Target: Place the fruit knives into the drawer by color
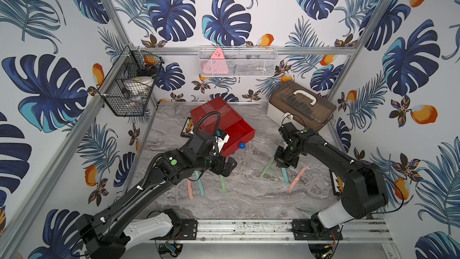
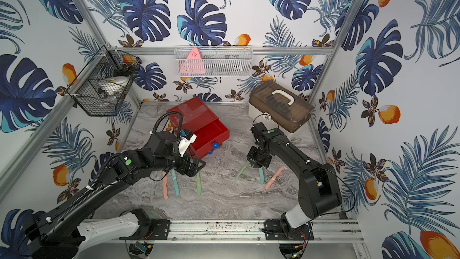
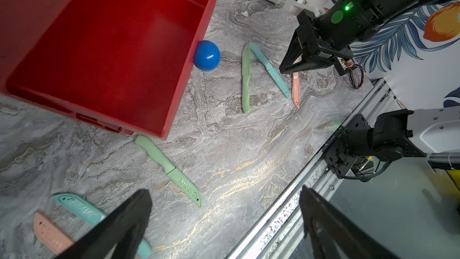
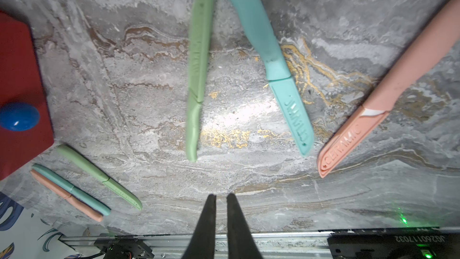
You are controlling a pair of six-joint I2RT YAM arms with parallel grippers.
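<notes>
The red drawer box [image 1: 244, 139] stands open; its drawer [image 3: 105, 43] looks empty in the left wrist view. My left gripper is open beside it, above a green knife [image 3: 167, 165], a teal knife [image 3: 81, 208] and a pink knife [image 3: 52, 232]. My right gripper is shut, with nothing visible between its fingers, above the right-hand group: a green knife [image 4: 196, 67], a teal knife [image 4: 258, 33] and a pink knife [image 4: 407, 62], all lying on the marble surface.
A lidded toolbox [image 1: 299, 105] stands at the back right. Wire baskets [image 1: 134, 84] hang on the left and back walls. The table's middle front is clear apart from the knives. A metal rail [image 1: 230, 224] runs along the front edge.
</notes>
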